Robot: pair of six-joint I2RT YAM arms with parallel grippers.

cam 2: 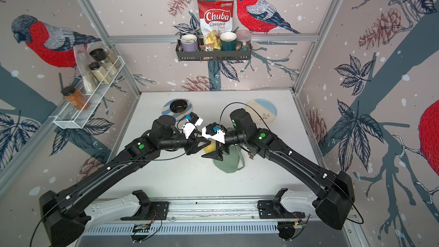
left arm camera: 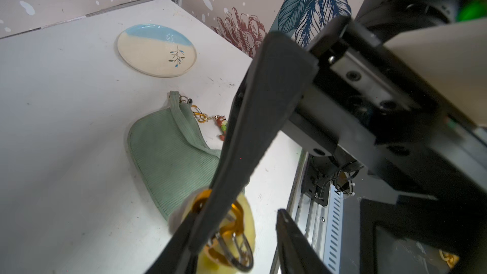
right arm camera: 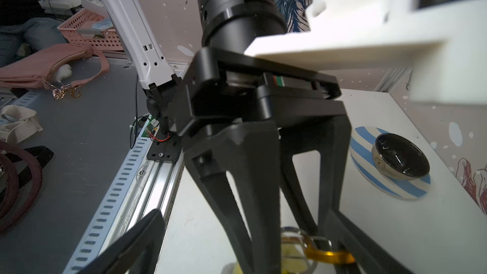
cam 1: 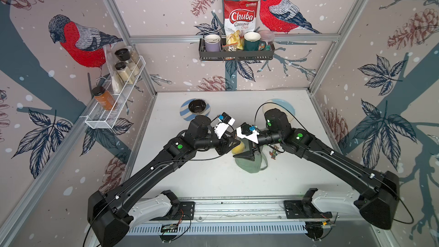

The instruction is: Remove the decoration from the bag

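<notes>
The green bag (left arm camera: 172, 157) lies on the table, with small charms (left arm camera: 220, 124) beside its strap. A yellow decoration with a gold ring and metal clasp (left arm camera: 238, 233) is at my left gripper's fingertips, partly hidden by a finger. In the top views it appears just above the bag. My left gripper (cam 1: 231, 144) is angled toward it; its exact opening is unclear. My right gripper stands open close beside it, its fingers either side of the left gripper's fingertips and the ring in its wrist view.
A striped plate (right arm camera: 360, 154) with a dark bowl (right arm camera: 400, 154) is at the back left, a blue-cream plate (left arm camera: 156, 50) at the back right. A shelf (cam 1: 235, 55) with mugs hangs on the back wall. The front table area is clear.
</notes>
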